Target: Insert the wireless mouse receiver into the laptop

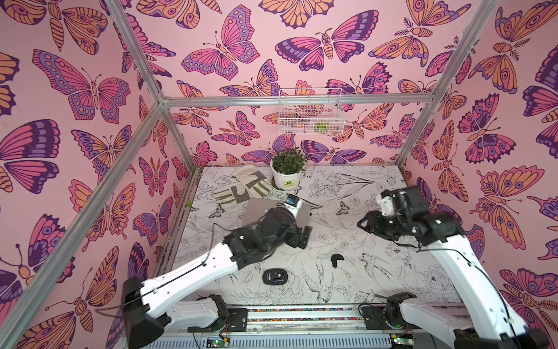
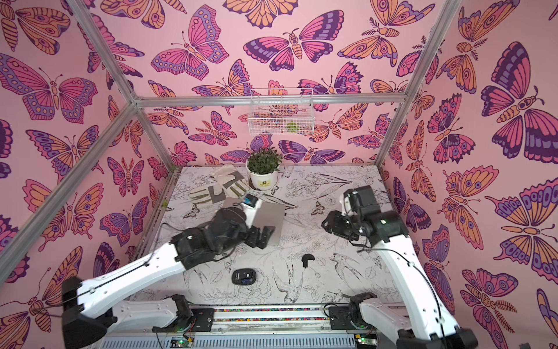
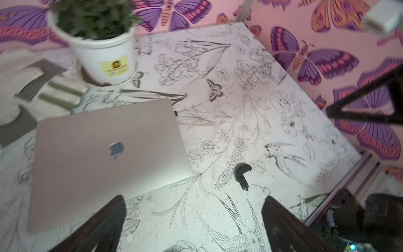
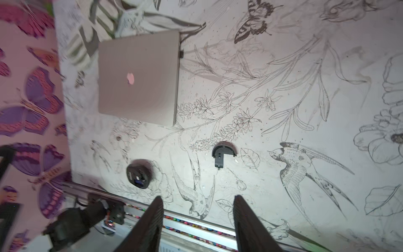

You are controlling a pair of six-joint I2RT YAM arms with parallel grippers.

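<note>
A closed silver laptop lies at table centre, a small dark piece at its right side. A black half-round piece with a stem lies right of it toward the front. A dark mouse lies front-left, an opening with a small blue item visible on it. My left gripper is raised over the laptop's front right, open and empty. My right gripper hangs high right of the laptop, open, with nothing between its fingers.
A potted plant and striped work gloves lie behind the laptop. A wire basket hangs on the back wall. The table's right side is largely bare.
</note>
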